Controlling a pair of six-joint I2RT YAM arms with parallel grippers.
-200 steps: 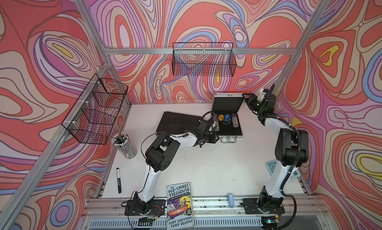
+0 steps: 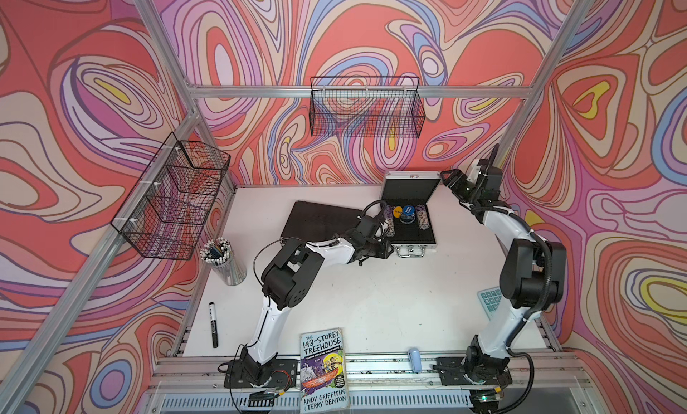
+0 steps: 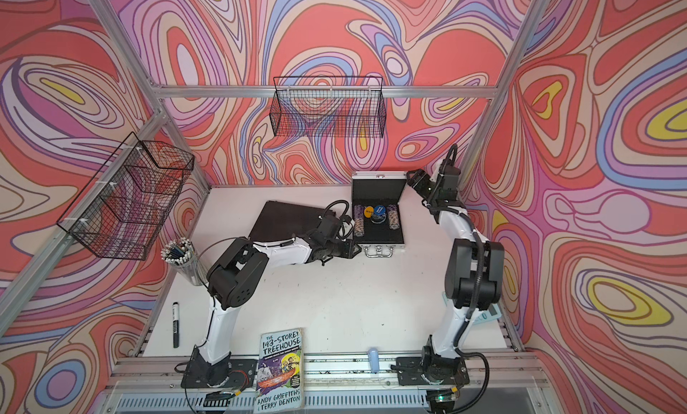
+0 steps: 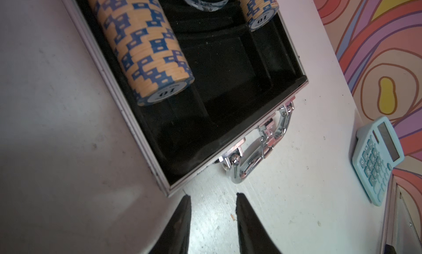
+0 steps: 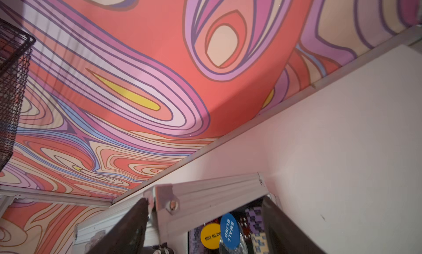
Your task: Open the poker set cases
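Observation:
The silver-edged poker case (image 2: 413, 246) stands on the table with its lid (image 2: 410, 189) raised at the back, showing the black lining. Inside lie stacks of chips (image 4: 145, 47), a yellow disc (image 5: 211, 235) and a blue disc (image 5: 230, 231). At the case's front left corner, my left gripper is open, nothing between its fingers; the chrome handle (image 4: 255, 155) lies beyond them. My right gripper is open at the lid's upper right corner, the lid's edge showing between its spread fingers. Whether they touch the lid, I cannot tell.
A flat black panel (image 2: 315, 219) lies left of the case, partly behind my left arm. A pen cup (image 2: 227, 262), a marker (image 2: 213, 324) and a calculator (image 4: 379, 159) stand near the edges. The front middle of the table is clear.
The lid's top edge sank a little lower in view. My right gripper moved with it and now sits slightly lower and further right. The left arm looks unmoved.

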